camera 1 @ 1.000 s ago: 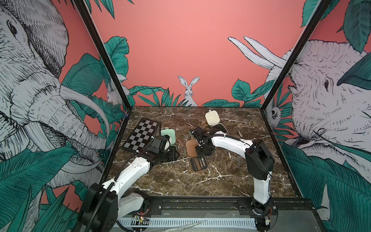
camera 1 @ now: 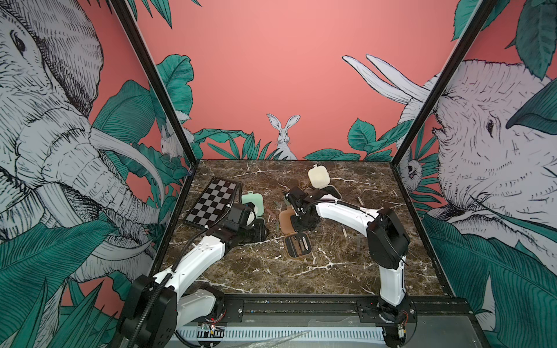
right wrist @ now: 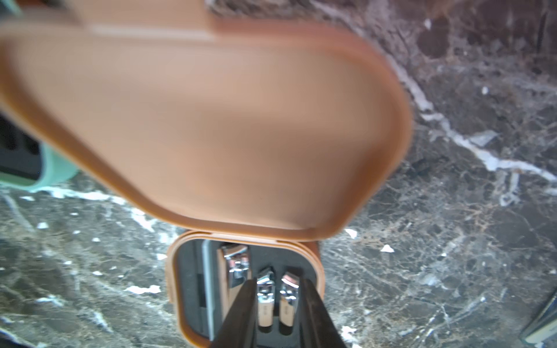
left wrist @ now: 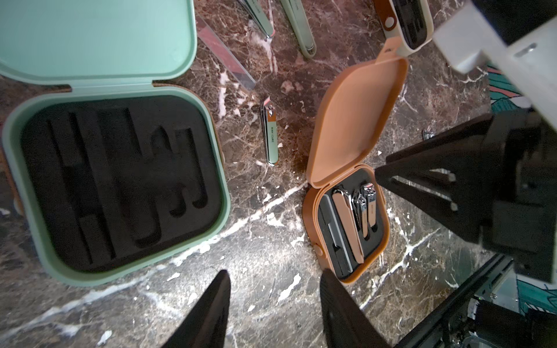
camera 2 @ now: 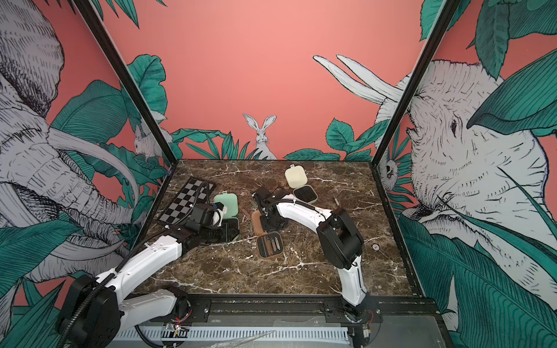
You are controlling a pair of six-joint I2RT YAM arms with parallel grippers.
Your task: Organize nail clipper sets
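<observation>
The orange-brown case (left wrist: 314,220) lies open, its lid (left wrist: 358,116) raised; a file and several clippers sit in its slots. My right gripper is partly open above this case, two small clippers (right wrist: 265,298) showing between its fingers in the right wrist view; I cannot tell whether it touches anything. The mint case (left wrist: 223,197) lies open with empty foam slots. My left gripper stands open over bare marble in front of the mint case, nothing between its fingers. A small green clipper (left wrist: 271,136) and a file (left wrist: 226,55) lie loose between the cases.
More green tools (left wrist: 300,29) lie loose beyond the file. An open cream case (camera 2: 296,176) stands at the back, with a dark tray. A checkered board (camera 1: 214,201) occupies the left side. Marble in front of the cases is bare.
My right gripper has shifted slightly near the orange-brown case over the last second. The left arm and the cases look unmoved.
</observation>
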